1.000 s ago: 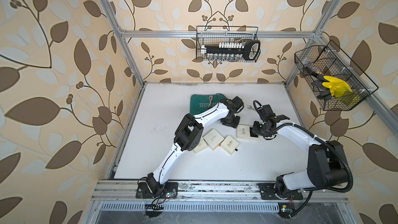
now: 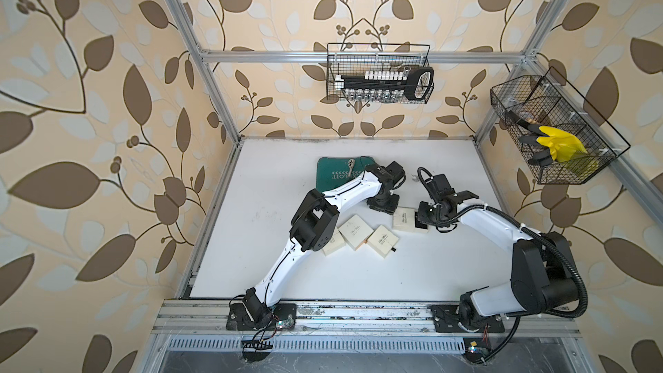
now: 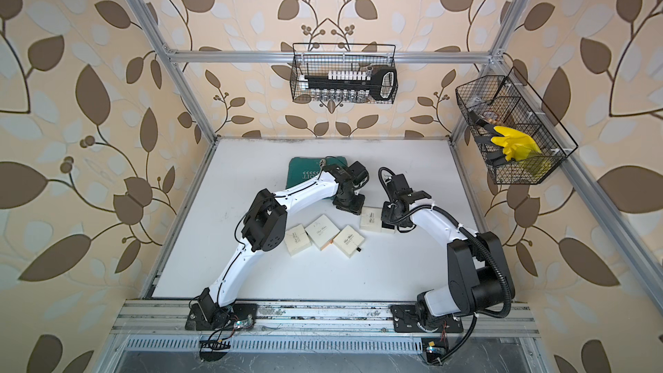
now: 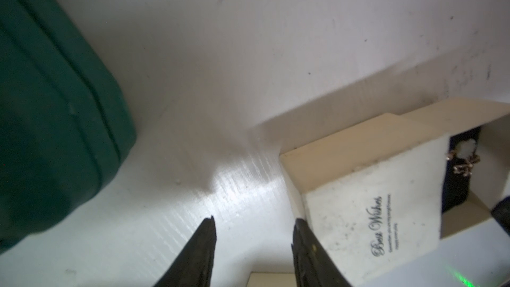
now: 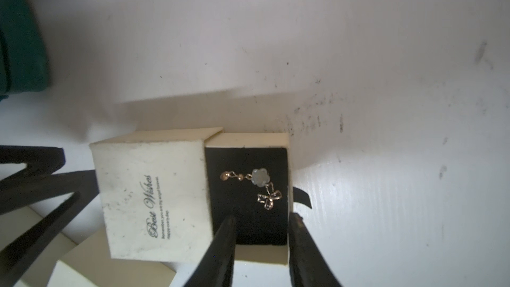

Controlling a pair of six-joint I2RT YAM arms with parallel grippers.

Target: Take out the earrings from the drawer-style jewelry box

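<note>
A cream drawer-style box (image 5: 154, 202) has its drawer pulled out to the right. An earring with a pale flower and a bow (image 5: 260, 177) lies on the drawer's black insert (image 5: 244, 218). My right gripper is open over the near edge of that insert, nothing visible between its fingers. My left gripper stands open just left of the same box, over the white table, nothing between its fingers.
A green case (image 4: 58, 127) lies behind and left. Several other cream boxes (image 3: 321, 231) sit in front of the arms. The table is clear at the front right. Wire baskets (image 2: 380, 76) hang on the back and right.
My right gripper has shifted slightly left since a second ago, along with the open box. The left arm looks unchanged.
</note>
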